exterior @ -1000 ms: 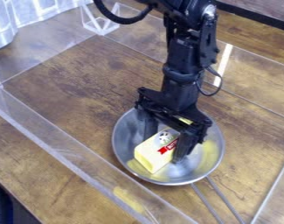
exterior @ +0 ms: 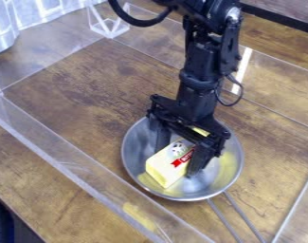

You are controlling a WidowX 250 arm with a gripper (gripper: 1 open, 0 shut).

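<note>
A metal pan (exterior: 141, 172) with wire handles sits on the wooden table. In it lies a pale yellow butter box (exterior: 167, 165) with red lettering, tilted toward the pan's lower left. My black gripper (exterior: 182, 144) is down in the pan over the box, its fingers around or beside the box's upper part; whether they grip it I cannot tell.
A clear acrylic strip (exterior: 74, 166) runs along the table's left front. Bare wood (exterior: 86, 90) lies to the left of the arm and to the right. A white wire rack or cloth is at the back left.
</note>
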